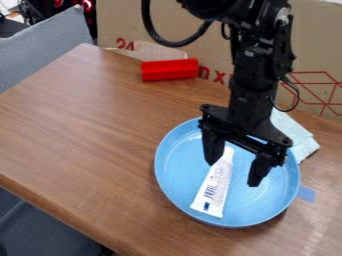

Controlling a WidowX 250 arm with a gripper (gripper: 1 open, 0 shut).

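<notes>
The black gripper (235, 160) is open above a round blue plate (274, 195), its two fingers apart with nothing held between them. On the plate, below the gripper and toward its left side, lies a white tube-like item (213, 188) with printed markings, slanting from the plate's middle to its near edge.
A red block (170, 69) lies at the back of the wooden table (87, 130), before a cardboard box (310, 50). A pale folded cloth (298, 135) is behind the plate at the right. The table's left half is clear.
</notes>
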